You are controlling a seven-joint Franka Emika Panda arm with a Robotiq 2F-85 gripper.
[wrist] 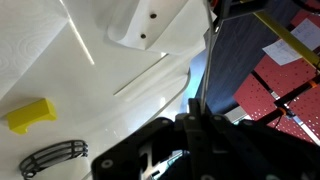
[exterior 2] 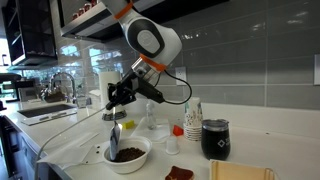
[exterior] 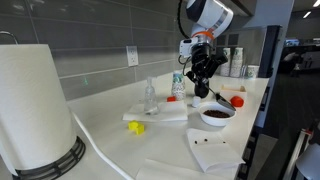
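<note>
My gripper (exterior: 205, 82) hangs above the white bowl (exterior: 214, 122), shut on the thin handle of a spatula-like utensil (exterior: 221, 98). In exterior view 2 the utensil's flat grey blade (exterior 2: 114, 140) points down at the bowl (exterior 2: 130, 167). Whether the blade touches the dark brown contents (exterior 2: 128, 154) is not clear. The wrist view shows the thin handle (wrist: 206, 75) running up from between the dark fingers; the blade is out of that view.
A white sheet with a few dark bits on it lies in front of the bowl. A yellow block (exterior: 136, 127), clear bottle (exterior: 150, 98), patterned cup stack (exterior: 178, 86) and dark jar (exterior 2: 216, 140) stand around. Near the paper roll (exterior: 40, 105) the counter is mostly clear.
</note>
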